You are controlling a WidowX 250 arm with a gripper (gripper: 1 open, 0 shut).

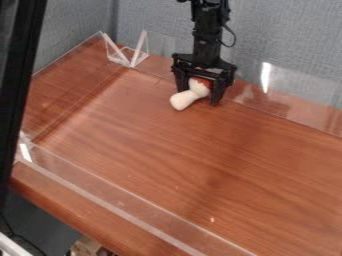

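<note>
My black gripper (202, 82) hangs down at the back of the wooden table, open, its fingers either side of a white object (187, 97) with an orange-red top. The object lies tilted on the tabletop, its pale rounded end toward the front left. Whether the fingers touch it I cannot tell.
A white wire-like stand (127, 55) is at the back left corner. Clear low barriers run along the edges of the wooden table (201, 180). A grey textured wall is behind. The middle and front of the table are clear.
</note>
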